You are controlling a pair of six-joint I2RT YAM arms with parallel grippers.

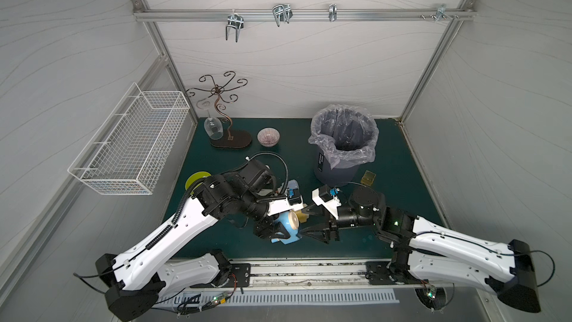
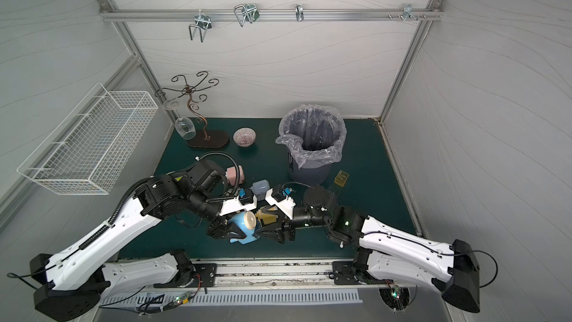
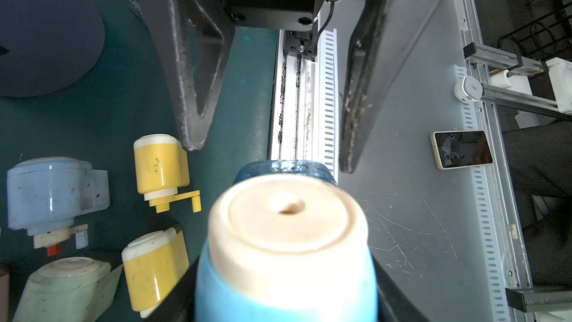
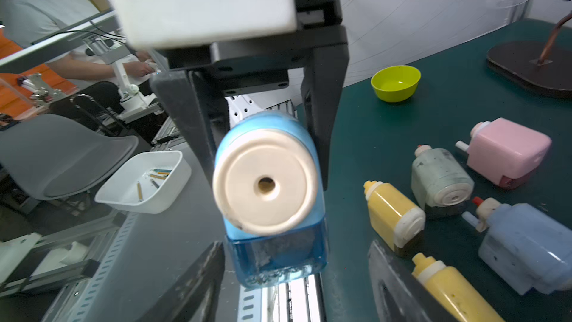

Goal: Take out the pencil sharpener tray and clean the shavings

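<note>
A blue pencil sharpener (image 1: 284,226) with a cream round face and clear blue tray (image 4: 277,257) is clamped in my left gripper (image 1: 275,230), held over the front of the green table. In the right wrist view the tray faces downward below the body. My right gripper (image 1: 311,220) faces it from the right, fingers apart with nothing between them; in the left wrist view its fingertips are just beyond the sharpener's top.
Several other sharpeners (image 4: 509,149) in yellow, pink, grey and pale blue stand behind. A lined bin (image 1: 343,137) is at back right, a yellow bowl (image 4: 395,83), a pink bowl (image 1: 268,137) and a metal stand (image 1: 230,138) at back left.
</note>
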